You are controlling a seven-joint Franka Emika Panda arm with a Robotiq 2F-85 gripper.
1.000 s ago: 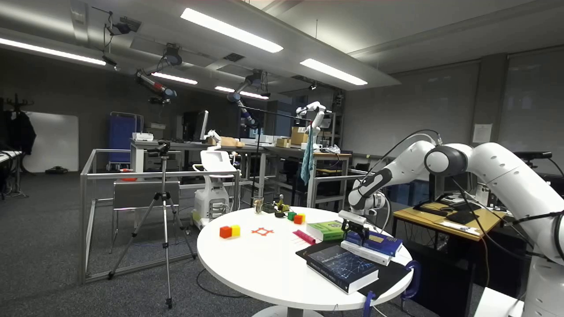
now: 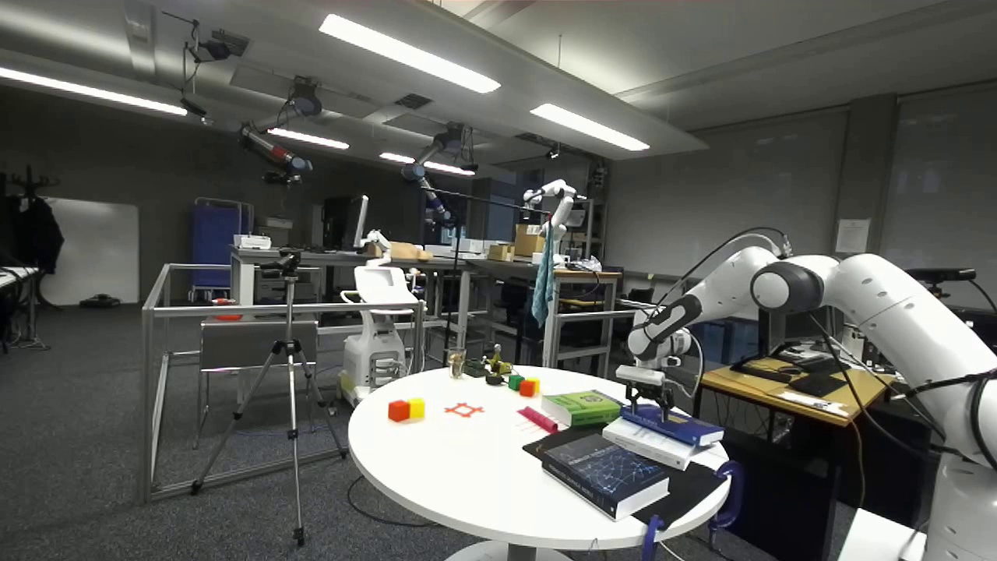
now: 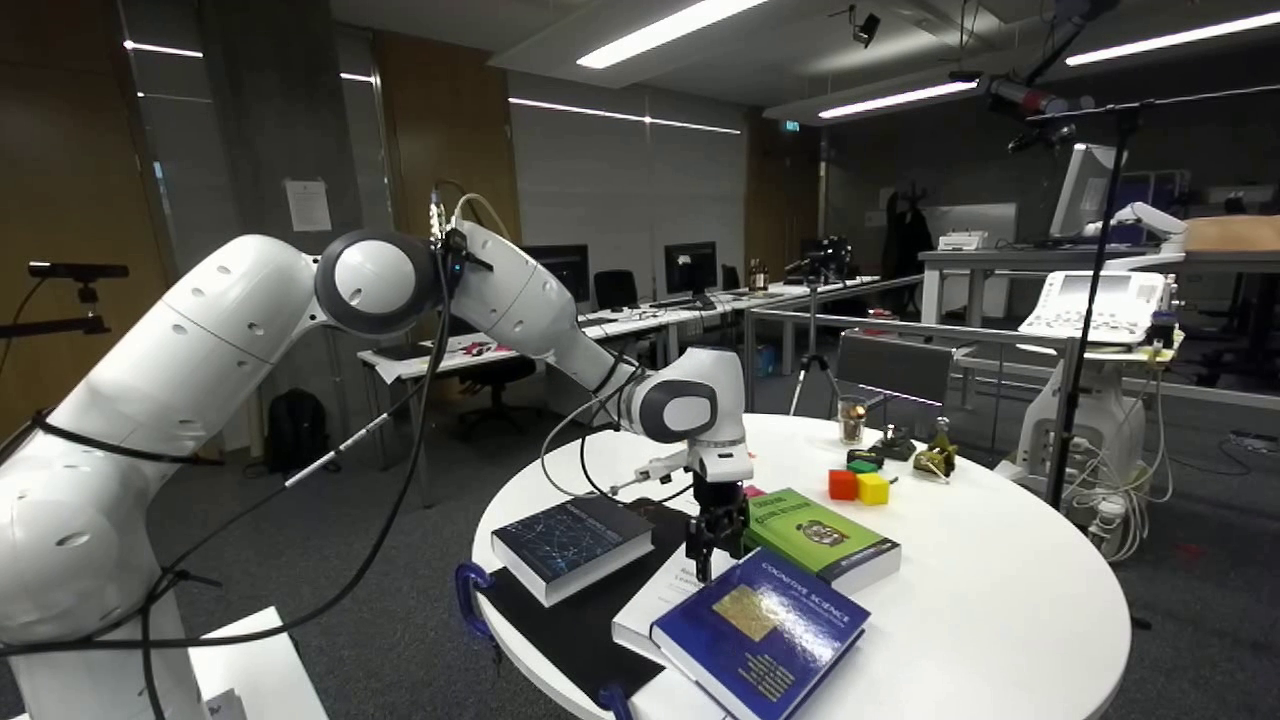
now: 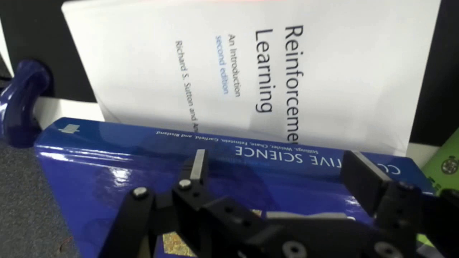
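Note:
A blue Cognitive Science book (image 3: 761, 630) lies partly on a white Reinforcement Learning book (image 4: 344, 73), overhanging it on one side. My gripper points down at the blue book's spine edge, its fingers (image 4: 198, 165) spread along the spine with a wide gap between them. From the side, the gripper (image 2: 651, 410) sits right at the blue book (image 2: 687, 427); whether the fingertips touch it, I cannot tell. Nothing is clamped between them. A green book (image 3: 822, 536) and a dark blue patterned book (image 3: 572, 540) lie on either side of the white one.
A black mat (image 2: 687, 494) lies under part of the books, with blue clamps (image 2: 731, 494) at the edge of the round white table (image 2: 439, 467). Small coloured blocks (image 2: 399, 410), a magenta object (image 2: 537, 419) and a glass (image 3: 852, 420) stand farther off. The table's middle is mostly clear.
My gripper has moved right in exterior view 1 and turned more upright. The blue book has shifted the same way, farther across the white book.

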